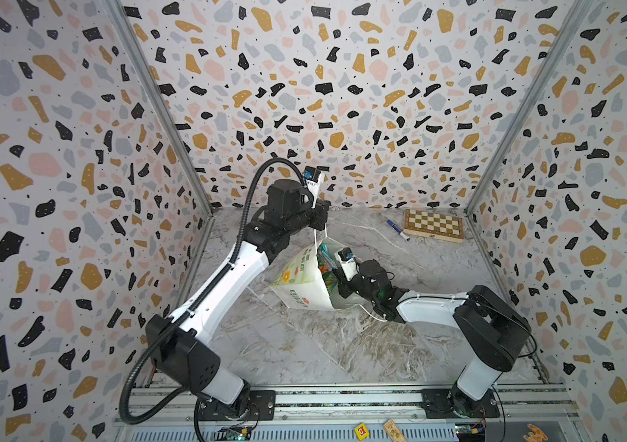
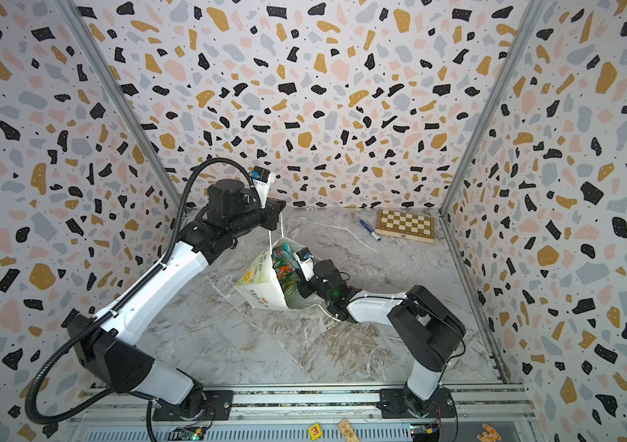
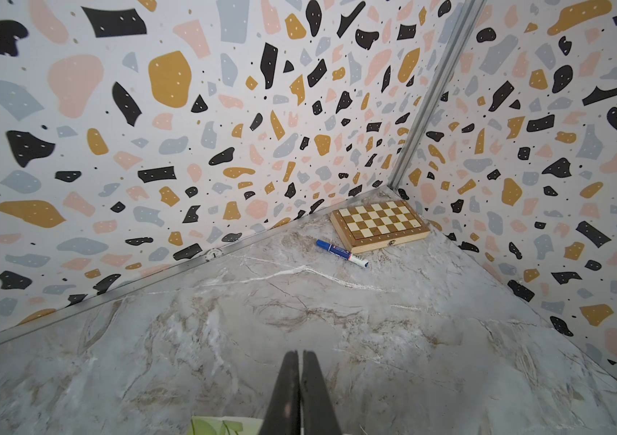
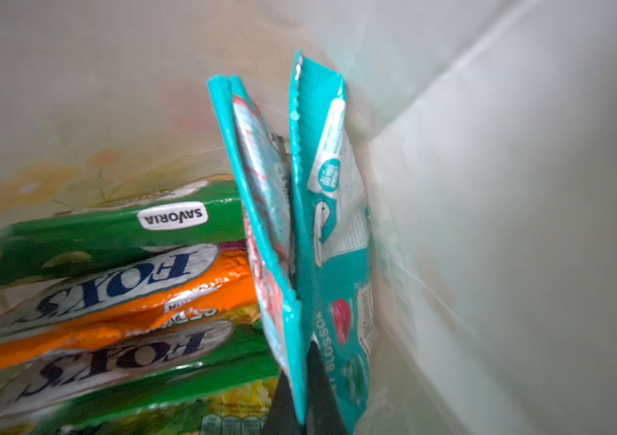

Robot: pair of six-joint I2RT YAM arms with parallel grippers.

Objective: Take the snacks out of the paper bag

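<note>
The paper bag (image 1: 300, 283) with printed flowers leans on the table, mouth toward the right. Its white handle (image 2: 281, 227) stretches up taut to my left gripper (image 1: 320, 224), which is shut on it; the left wrist view shows the fingers (image 3: 284, 406) together. Inside the bag mouth is my right gripper, shut on the edge of a teal snack packet (image 4: 272, 253). A second teal packet (image 4: 337, 268) stands close beside it. To the left in the right wrist view lie a green Savoria pack (image 4: 105, 239), an orange Fox's pack (image 4: 127, 311) and a green Fox's pack (image 4: 141, 384).
A wooden chessboard box (image 1: 433, 224) and a blue marker (image 1: 397, 230) lie at the back right. Around the bag, the marble table (image 1: 254, 339) is clear in front and to the right. The bag's inner wall (image 4: 482, 239) rises close to the right gripper.
</note>
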